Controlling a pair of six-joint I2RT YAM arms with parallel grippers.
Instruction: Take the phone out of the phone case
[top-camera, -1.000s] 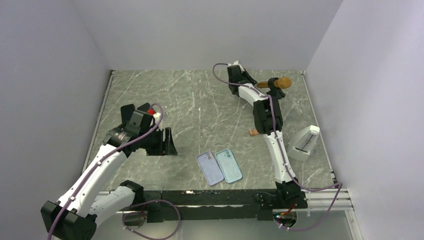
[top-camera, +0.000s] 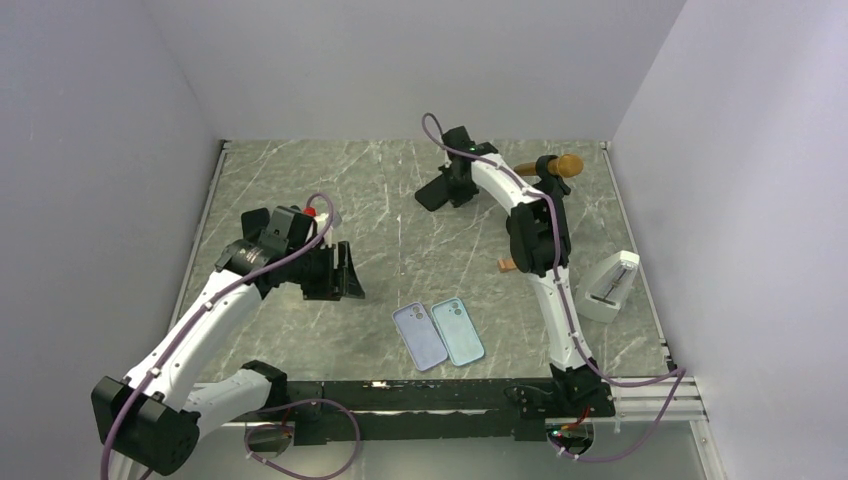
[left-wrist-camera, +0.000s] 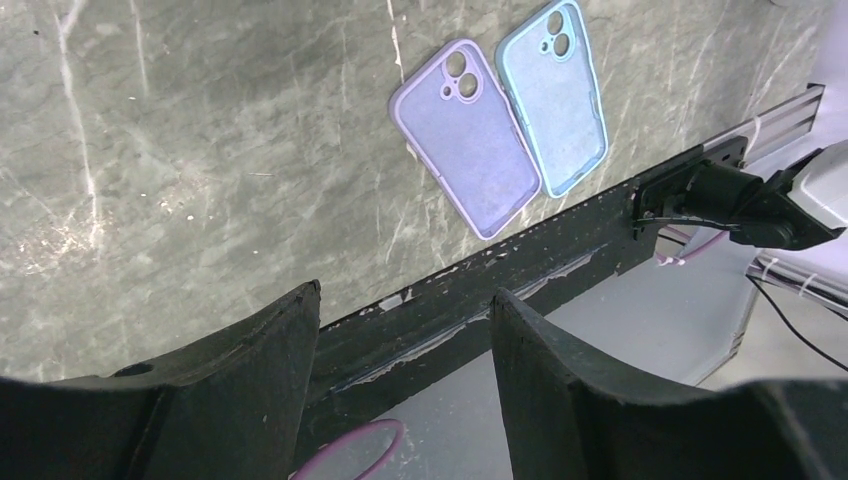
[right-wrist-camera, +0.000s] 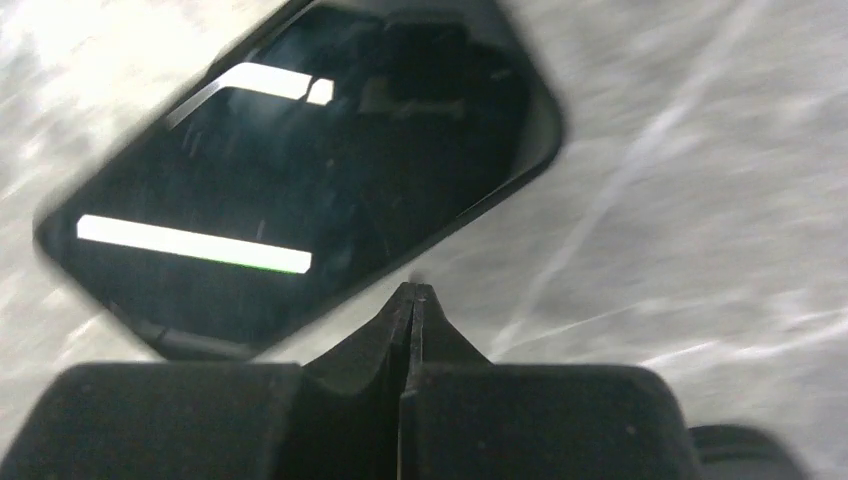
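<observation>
A black phone (top-camera: 432, 193) rests at the back of the table, partly covered by my right gripper (top-camera: 456, 198). In the right wrist view its glossy dark screen (right-wrist-camera: 300, 160) reflects bright strips, and the right fingertips meet just beside its edge, with nothing showing between them. Toward the front, a purple case (top-camera: 420, 337) and a light blue case (top-camera: 458, 331) lie side by side; both are empty shells in the left wrist view. My left gripper hovers left of them, its fingers wide apart and nothing between.
Black objects (top-camera: 254, 222) lie behind the left arm at the left. On the right are a wooden-handled tool (top-camera: 563, 166) and a white box (top-camera: 606, 287). The table's middle is clear.
My right gripper has swung left, and the black phone now shows to its left, where the table was bare. The left gripper has shifted slightly right; the cases have stayed put.
</observation>
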